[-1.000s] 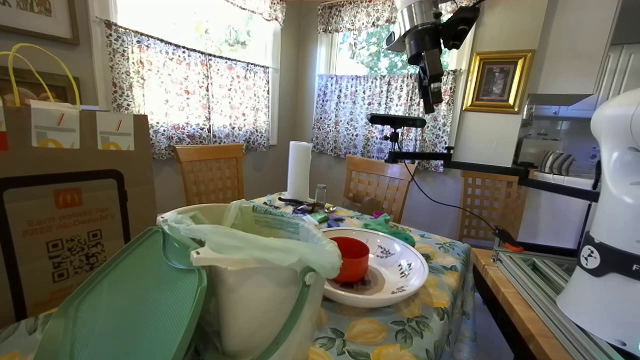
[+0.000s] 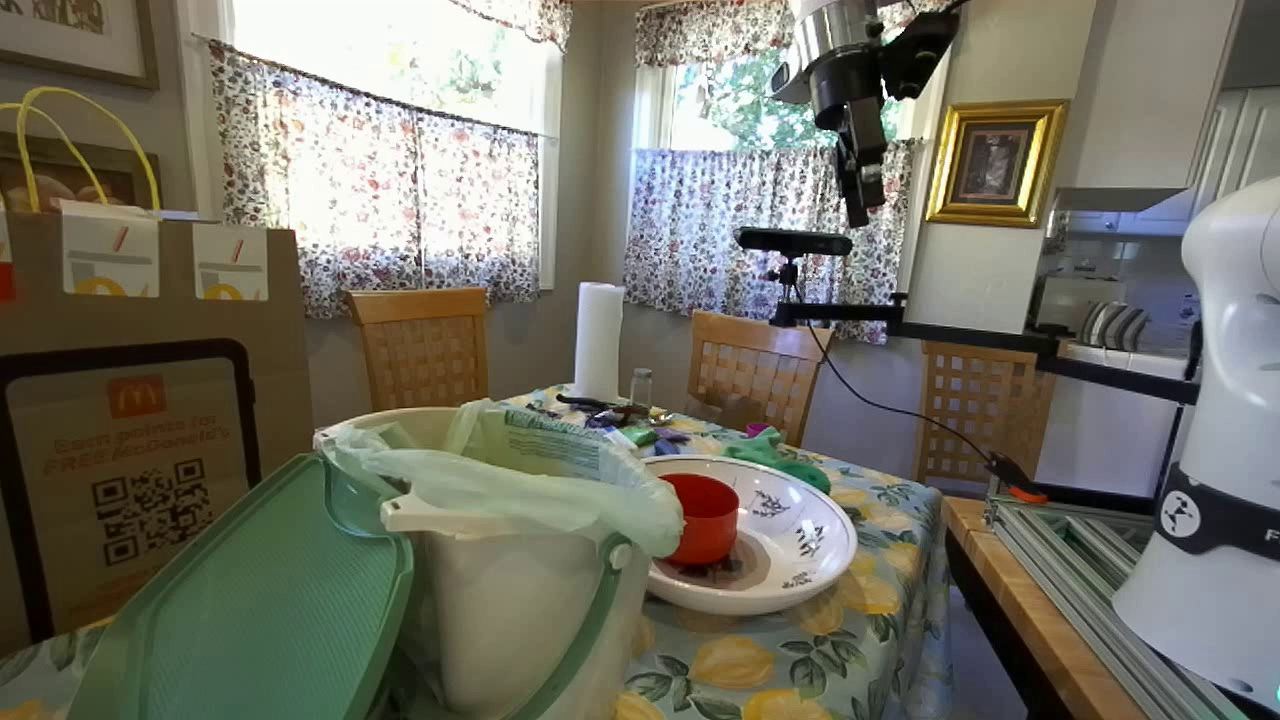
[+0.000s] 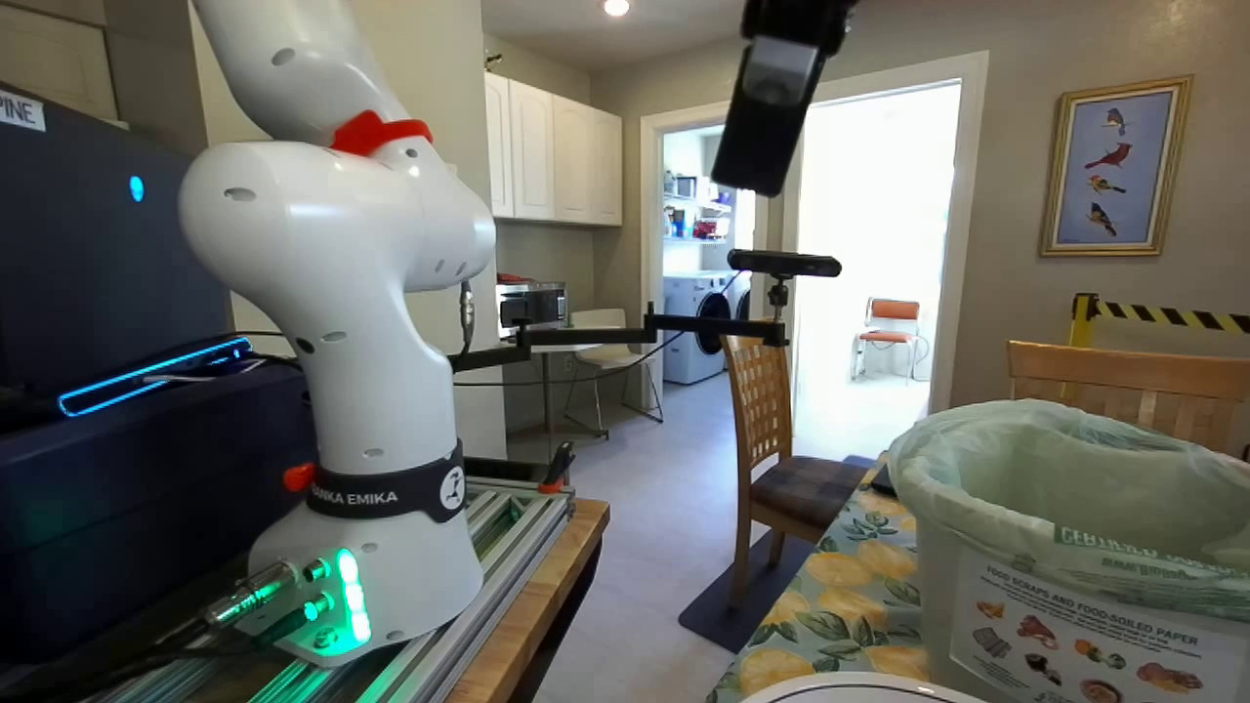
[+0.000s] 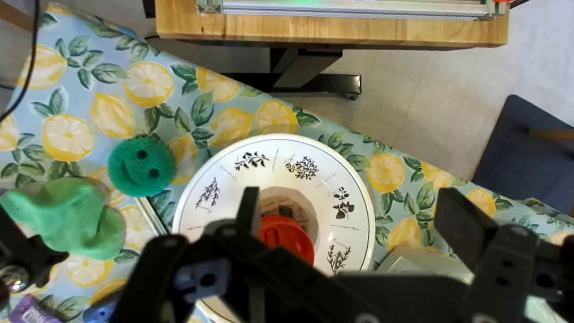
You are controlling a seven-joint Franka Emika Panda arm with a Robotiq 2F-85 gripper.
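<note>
My gripper is open, its two black fingers far apart with nothing between them. It hangs well above the table, pointing down, as exterior view 1 shows (image 2: 860, 198). Below it in the wrist view lies a white bowl (image 4: 226, 161) with dark plant drawings. A red cup (image 2: 702, 518) sits inside the bowl, toward the bin side; in the wrist view, the gripper body hides part of this cup (image 4: 288, 237). Beside the bowl stands a white bin (image 2: 516, 612) with a pale green liner (image 2: 528, 480) over its rim.
A green lid (image 2: 264, 588) leans against the bin. Left of the bowl in the wrist view are a green smiley sponge (image 4: 141, 167) and a green cloth (image 4: 70, 215). A camera (image 2: 792, 241) on a black arm stands beyond the table. Lemon-print tablecloth is clear toward the robot's bench.
</note>
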